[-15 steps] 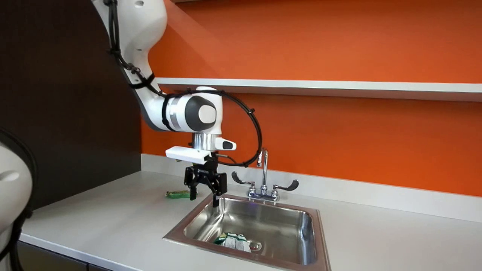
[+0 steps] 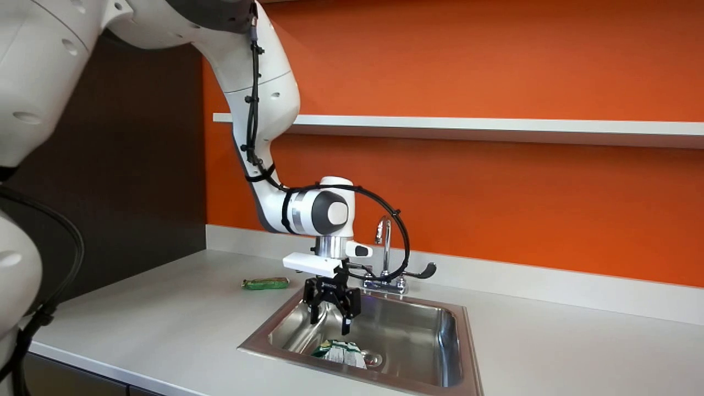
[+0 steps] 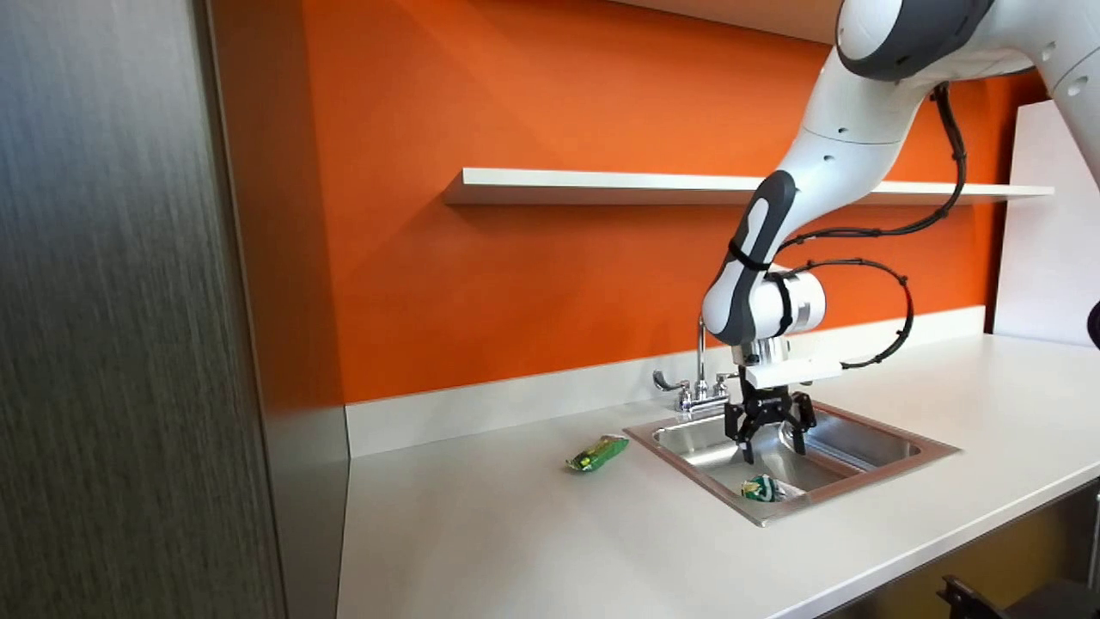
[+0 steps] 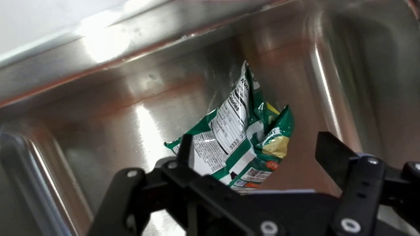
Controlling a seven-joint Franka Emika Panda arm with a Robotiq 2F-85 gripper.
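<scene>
A crumpled green and white snack bag (image 4: 232, 141) lies on the bottom of the steel sink (image 2: 472, 343). Exterior view 1 shows the same bag (image 2: 343, 353) near the sink's front wall, and exterior view 2 shows its green end (image 3: 760, 488). My gripper (image 2: 330, 323) is open over the sink, pointing down, with empty space between its fingers. From the wrist camera, the bag appears beyond and between the fingers, its lower edge partly hidden by the gripper body. A second green packet (image 2: 265, 283) rests on the counter left of the sink.
The chrome faucet (image 2: 386, 247) stands behind the sink, close to the wrist in exterior view 1. A white shelf (image 2: 495, 123) runs along the orange wall above. Most of the counter (image 2: 165, 323) is bare on both sides.
My arm has come down and to the right in exterior view 1, from above the sink's left edge to over the basin. The bag and the packet stay where they were.
</scene>
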